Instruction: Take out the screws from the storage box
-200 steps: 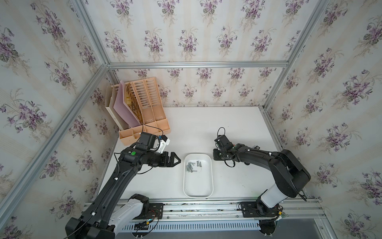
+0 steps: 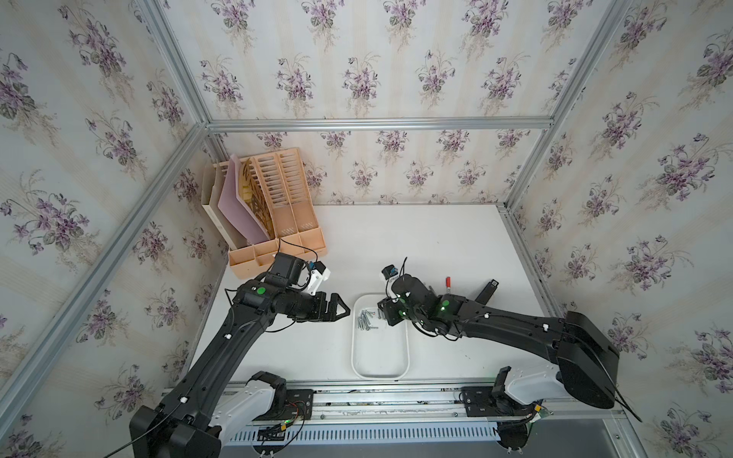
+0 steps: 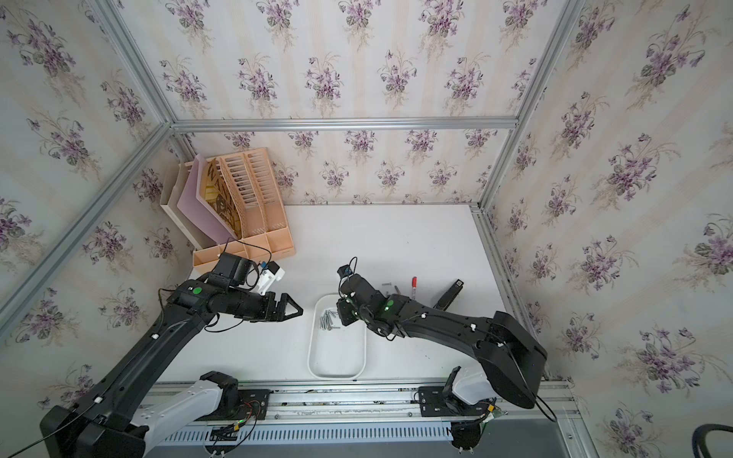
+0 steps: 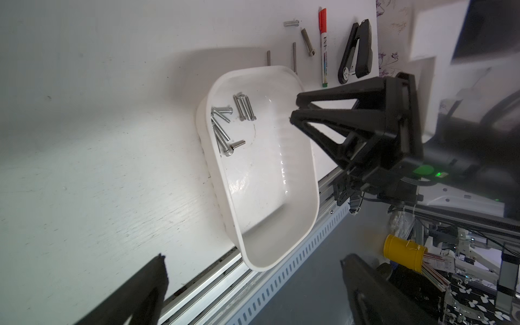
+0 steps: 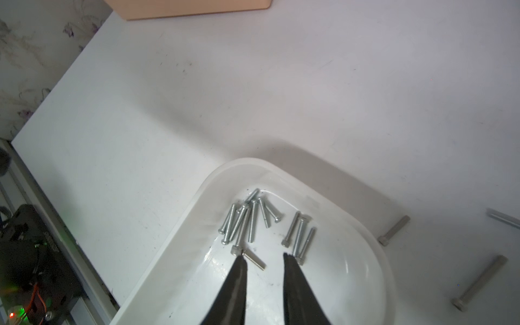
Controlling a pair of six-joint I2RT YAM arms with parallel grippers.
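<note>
A white storage box (image 4: 260, 267) stands near the table's front edge, with several silver screws in its far part. One cluster of screws (image 5: 253, 218) lies against the side wall; a small group (image 5: 297, 236) lies beside it on the box floor. Over the box hovers my right gripper, its fingers part open above the screws, nothing seen between them. My left gripper (image 2: 345, 302) stands open and empty, left of the box. Outside the box, on the right, loose screws (image 5: 480, 283) lie on the table.
A red marker (image 4: 324, 48) and a black stapler (image 4: 356, 51) lie right of the loose screws. At the back left stands a wooden organizer (image 2: 286, 194) holding folders. The table's back middle is clear.
My right arm has swung left, from beside the box's right edge to above its far part. The left gripper has shifted slightly to the right.
</note>
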